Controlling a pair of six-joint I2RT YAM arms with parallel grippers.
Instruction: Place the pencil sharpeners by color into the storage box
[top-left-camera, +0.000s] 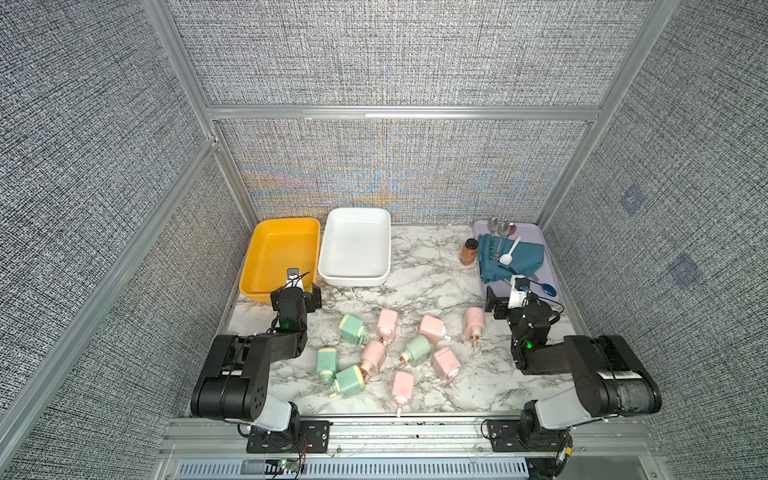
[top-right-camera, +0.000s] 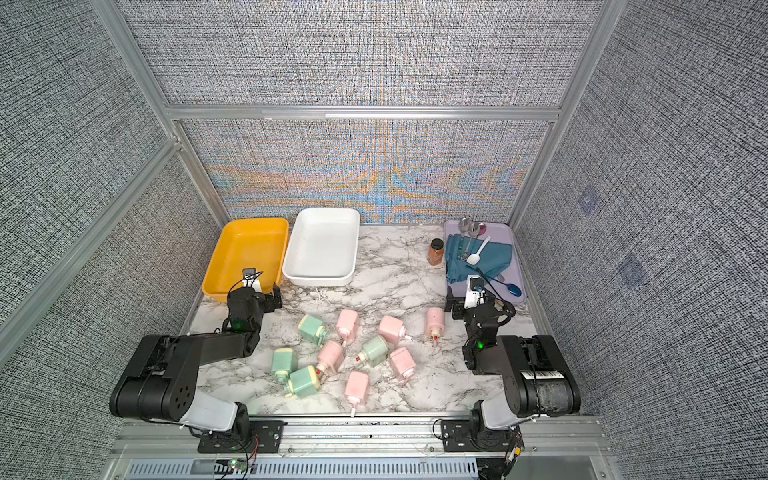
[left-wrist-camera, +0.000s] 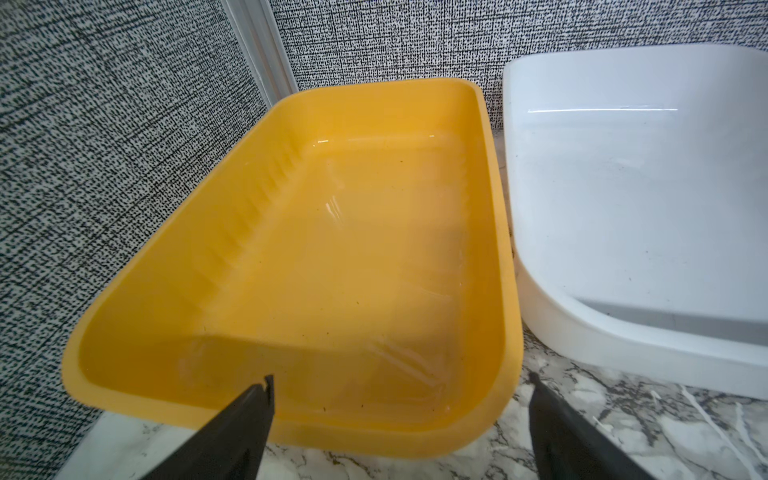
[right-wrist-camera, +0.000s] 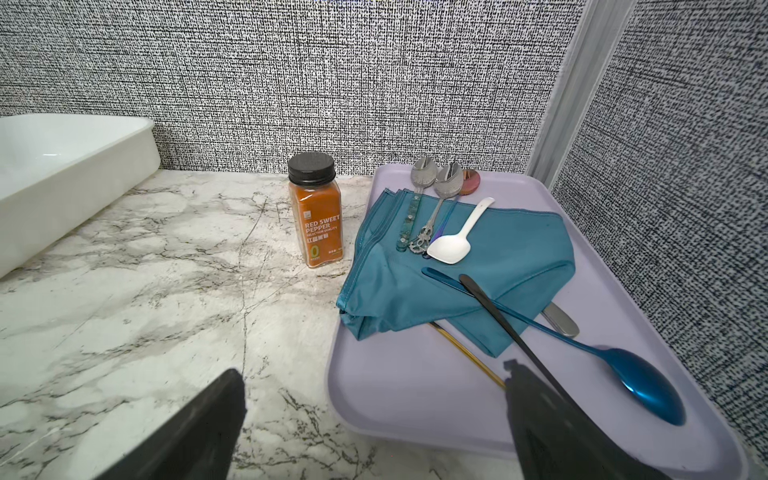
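Note:
Several pink sharpeners (top-left-camera: 402, 385) and several green sharpeners (top-left-camera: 326, 361) lie scattered over the front middle of the marble table. Behind them on the left stand a yellow box (left-wrist-camera: 376, 240) and a white box (top-left-camera: 355, 248), side by side and both empty. My left gripper is open at the near edge of the yellow box, with nothing between its fingers. On the other side, my right gripper is open and empty by the near edge of the lilac tray (right-wrist-camera: 416, 400). Neither gripper touches a sharpener.
On the lilac tray rest a teal cloth (right-wrist-camera: 504, 248), a white spoon (right-wrist-camera: 452, 246), a blue spoon (right-wrist-camera: 640, 384) and other utensils. An orange spice jar (right-wrist-camera: 318, 220) with a black lid stands left of it. Bare table lies between the white box and the jar.

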